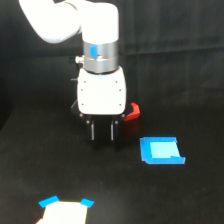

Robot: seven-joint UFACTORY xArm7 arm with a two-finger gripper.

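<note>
My gripper points down from the white arm, left of the middle of the camera view. Its two dark fingers stand apart, with nothing visible between them. A small red block shows just right of my gripper, its left part hidden behind the gripper. Whether gripper and block touch cannot be told.
To the right, a pale square edged with blue tape lies on the dark surface. A white piece with blue-taped corners is cut off by the bottom edge, with a little red beside it. The lower right corner is clear.
</note>
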